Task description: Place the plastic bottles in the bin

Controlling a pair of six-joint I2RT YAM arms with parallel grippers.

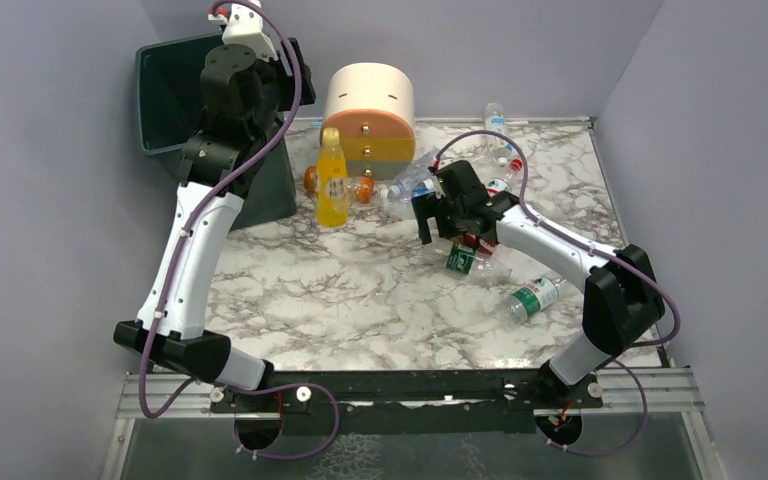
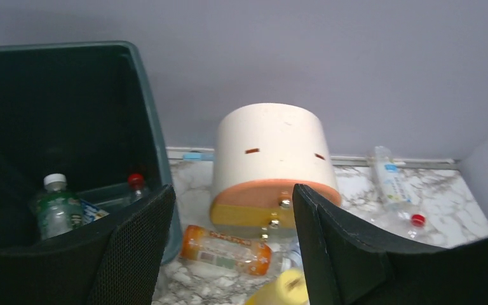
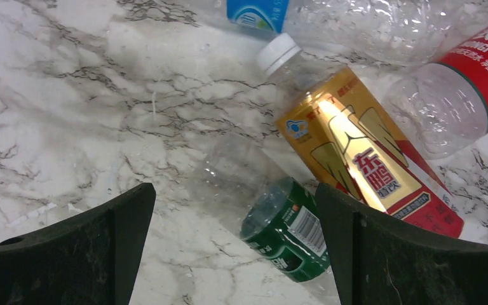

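My left gripper is raised by the green bin [image 1: 170,100], its fingers apart; a yellow bottle [image 1: 332,185] shows below and between them, apparently free of the pads. The bin holds bottles, one with a white cap [image 2: 60,210]. An orange bottle [image 2: 225,251] lies beside it. My right gripper is open over a green-label bottle [image 3: 279,222], beside a gold-red bottle [image 3: 365,146], a red-label bottle [image 3: 457,89] and a blue-label bottle [image 3: 368,22]. Another green-label bottle [image 1: 535,297] lies front right.
A white and orange cylinder-shaped object [image 1: 370,90] stands at the back centre. Walls close in the marble table [image 1: 290,300] at back and sides. The front left of the table is clear.
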